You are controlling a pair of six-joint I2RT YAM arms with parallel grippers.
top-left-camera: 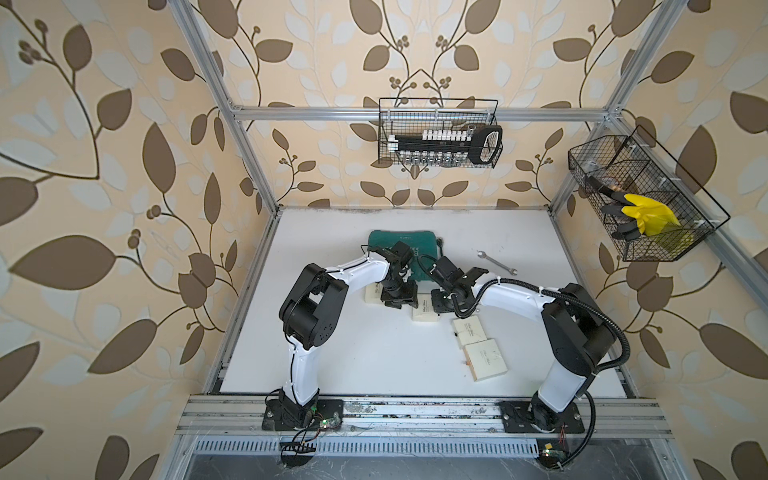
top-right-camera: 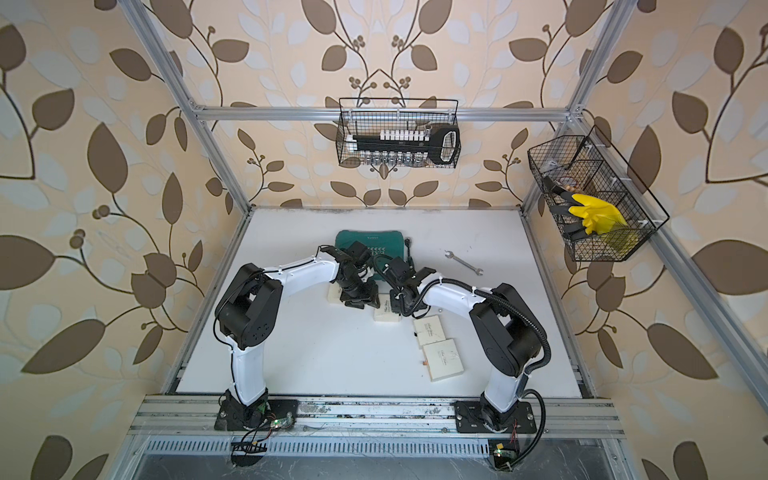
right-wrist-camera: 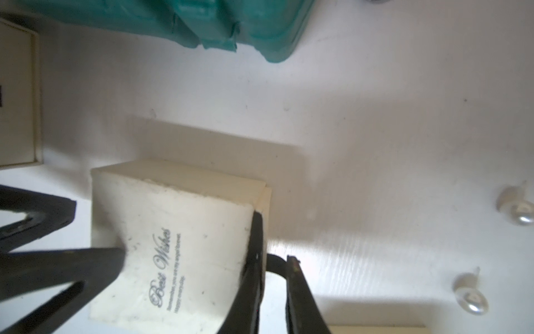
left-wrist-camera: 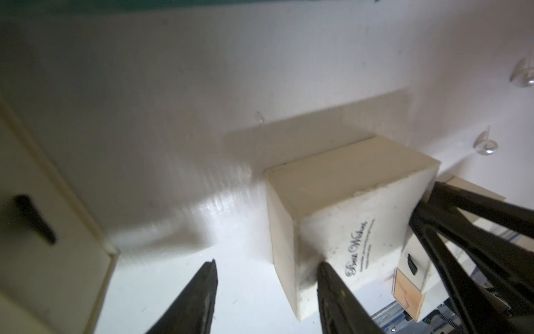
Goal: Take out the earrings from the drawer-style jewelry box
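A cream drawer-style box printed "Best Wishes" stands mid-table between both grippers. In the left wrist view, the fingers of my left gripper are well apart; one overlaps the left part of the box, contact unclear. Along the box's right side sits my right gripper, its fingers parted by a narrow gap. A black pull tab from the box curls across that gap. A thin drawer edge shows at this side; the drawer's inside is hidden. Two pearl-like studs lie loose to the right.
More cream boxes lie at left and at front right. A green case is behind the grippers, and a wrench lies back right. The front left of the table is bare.
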